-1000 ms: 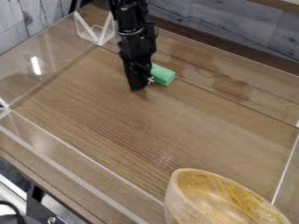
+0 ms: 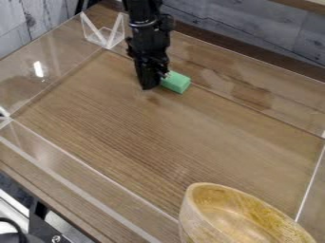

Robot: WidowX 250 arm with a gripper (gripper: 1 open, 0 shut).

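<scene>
A black robot arm reaches down from the top of the camera view, its gripper (image 2: 150,77) low over the wooden table (image 2: 140,142). Just right of the fingertips is a small green block (image 2: 173,82), partly behind the gripper. Whether the fingers are open or shut, or touch the block, I cannot tell.
A large cream-yellow bowl (image 2: 235,216) sits at the front right edge. A clear V-shaped plastic piece stands at the back left. The middle and left of the table are clear, with a dark wall along the back.
The gripper has shifted slightly up and back from where it was. The green block looks little changed.
</scene>
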